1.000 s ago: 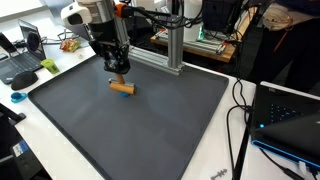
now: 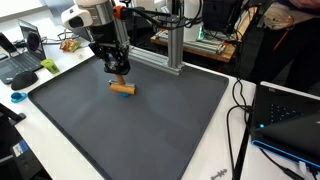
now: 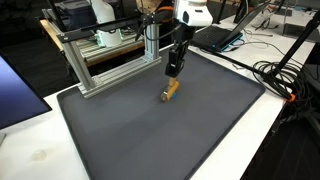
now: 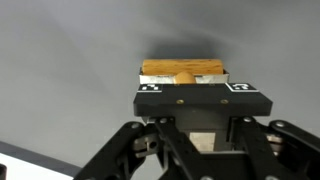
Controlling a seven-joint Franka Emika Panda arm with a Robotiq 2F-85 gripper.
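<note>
My gripper (image 2: pixel 120 74) points down at the back left of the grey work surface, shut on a short upright stem of a wooden piece. Below the fingers the piece's round orange-brown bar (image 2: pixel 122 88) lies crosswise, close to the surface; whether it touches is unclear. In the second exterior view the same wooden piece (image 3: pixel 170 90) shows slanted under the gripper (image 3: pixel 172 77). The wrist view has the bar (image 4: pixel 183 66) just beyond the fingertips, with the stem's rounded end (image 4: pixel 184 77) between them. A small blue spot (image 2: pixel 127 94) shows by the bar.
Most of the grey mat (image 2: pixel 150 130) is bare. A metal frame post (image 2: pixel 176 40) rises at its back edge. Cables, a green item (image 2: pixel 49 65) and other clutter lie beyond the left edge; a black device (image 2: pixel 285 120) stands at the right.
</note>
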